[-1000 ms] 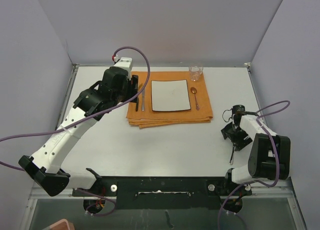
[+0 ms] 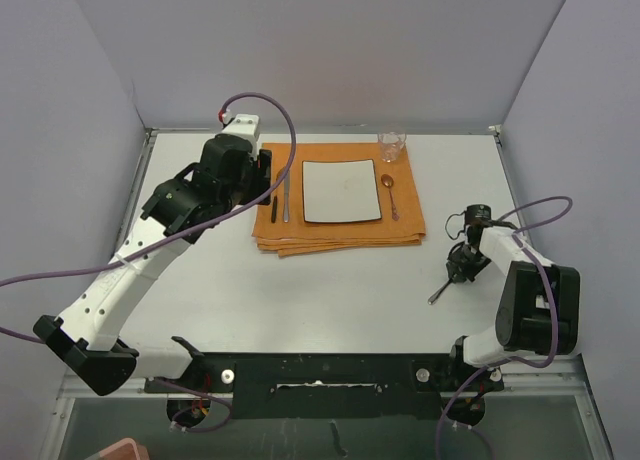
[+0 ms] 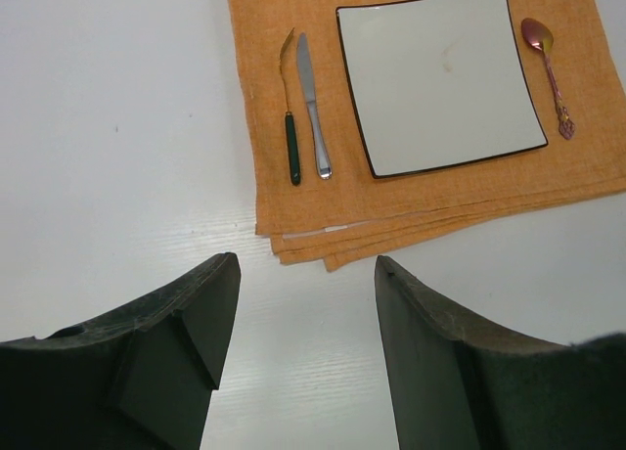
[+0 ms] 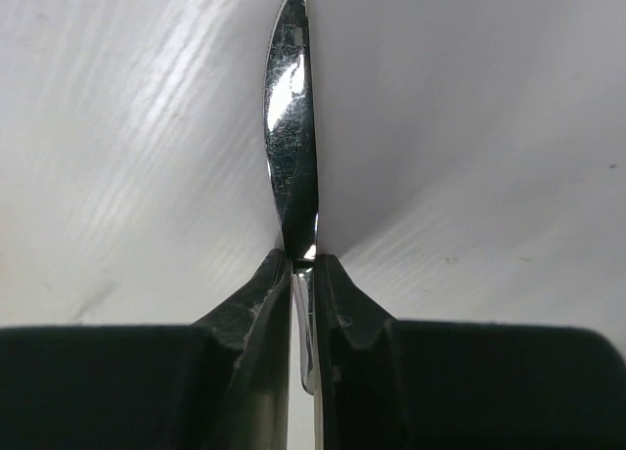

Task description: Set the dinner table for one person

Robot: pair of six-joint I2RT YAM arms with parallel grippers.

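A metal knife point(image 4: 291, 127) lies along the view of my right wrist, blade pointing away. My right gripper is shut on it near the top of the handle. From above, the handle sticks out from under the right gripper point(image 2: 464, 264), at the table's right side. My left gripper stands open and empty over the mat's near left corner. On the orange mat point(image 3: 293, 210) are a square white plate point(image 3: 440, 78), a dark-handled fork point(image 3: 291, 147) and another knife point(image 3: 314, 112) left of it, and a spoon point(image 3: 550, 68) on its right.
A clear glass point(image 2: 391, 146) stands at the mat's upper right corner. Bare white table point(image 2: 320, 300) stretches in front of the mat and between the arms. Purple cables loop over both arms.
My right gripper has shut on the knife. The knife has turned, its handle end swinging left in the top view.
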